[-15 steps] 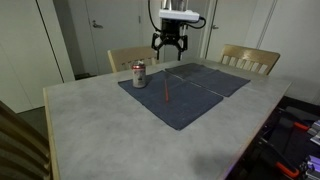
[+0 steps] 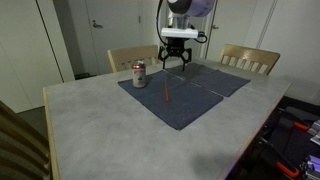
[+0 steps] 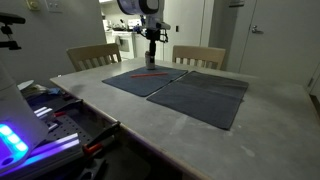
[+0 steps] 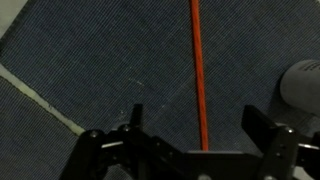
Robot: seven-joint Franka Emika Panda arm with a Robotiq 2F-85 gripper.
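Note:
A thin orange-red stick (image 2: 167, 92) lies on the dark cloth mat (image 2: 187, 113). In the wrist view the stick (image 4: 200, 70) runs from the top edge down between my two fingers, against the dark ribbed cloth. My gripper is open, its fingers apart on either side of the stick's line, with nothing held. Exterior view 1 has the gripper (image 2: 174, 66) hanging above the far part of the mat, clear of the cloth. From the other side, the stick (image 3: 150, 76) shows on the mat beyond the near cloth.
A can (image 2: 139, 74) stands at the mat's far left; its grey side (image 4: 304, 85) shows at the wrist view's right edge. Another dark mat (image 3: 203, 96) lies alongside. Chairs (image 3: 94, 57) stand round the table. Bare tabletop (image 2: 95, 130) is clear on the left.
My gripper has come down and shifted a little to the right in exterior view 1. The stick, can and mats have stayed where they were.

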